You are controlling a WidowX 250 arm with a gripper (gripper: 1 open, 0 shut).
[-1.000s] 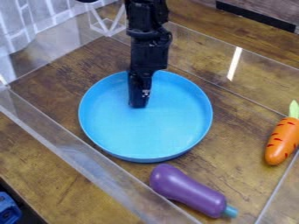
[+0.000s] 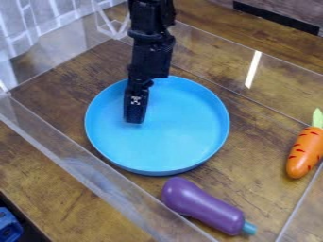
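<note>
The black gripper (image 2: 136, 98) reaches down from the top of the camera view over the left back part of a blue plate (image 2: 171, 142), its tip low over the plate's surface. Nothing shows between its fingers, which are dark and hard to make out. A purple eggplant (image 2: 202, 203) lies in front of the plate at the lower right. An orange carrot (image 2: 303, 151) with a green top lies at the right.
Clear plastic walls run along the left and across the front of the wooden surface (image 2: 51, 95). A small blue object (image 2: 7, 227) sits at the lower left corner. The wood at back right is clear.
The gripper has shifted a little left and down on the plate. The plate, eggplant and carrot have stayed where they were.
</note>
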